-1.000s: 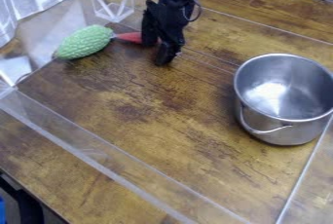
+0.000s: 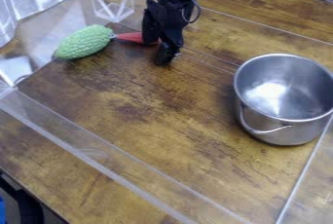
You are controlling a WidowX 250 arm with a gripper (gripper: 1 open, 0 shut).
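Note:
The black robot gripper [image 2: 164, 35] reaches down from the top middle to the wooden table, its fingertips low beside a red object [image 2: 131, 37], which it partly hides. Whether it is open or shut on that object does not show clearly. A green corn-cob-like toy [image 2: 84, 43] lies to the left of the red object, near the table's left side.
A steel pot [image 2: 283, 93] with a handle stands at the right. Clear plastic edging runs along the left and lower table [image 2: 136, 121]. The middle and front of the wood are bare, as is the back right.

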